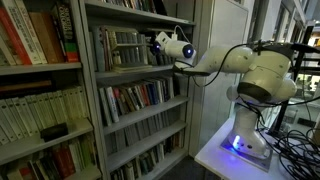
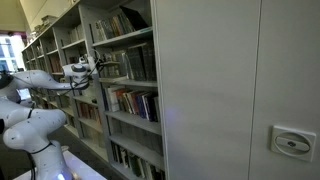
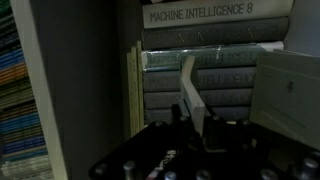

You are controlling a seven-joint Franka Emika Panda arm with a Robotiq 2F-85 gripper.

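My gripper [image 1: 153, 42] is up at a high shelf of the bookcase, close to the row of books [image 1: 127, 50]. From the other side, the gripper [image 2: 98, 63] also shows at the shelf's front. In the wrist view a pale narrow piece [image 3: 192, 95] rises from between the dark fingers, which look shut on it; what it is cannot be made out. Behind it are dark-spined books [image 3: 215, 78], one labelled as a Machine Intelligence volume [image 3: 215, 12]. The fingertips are mostly lost in shadow.
A grey upright shelf side [image 3: 40, 90] stands left in the wrist view, and a flat grey panel or cover [image 3: 285, 100] stands at right. More full shelves [image 1: 145, 130] lie below. A white table [image 1: 225, 160] carries the arm's base.
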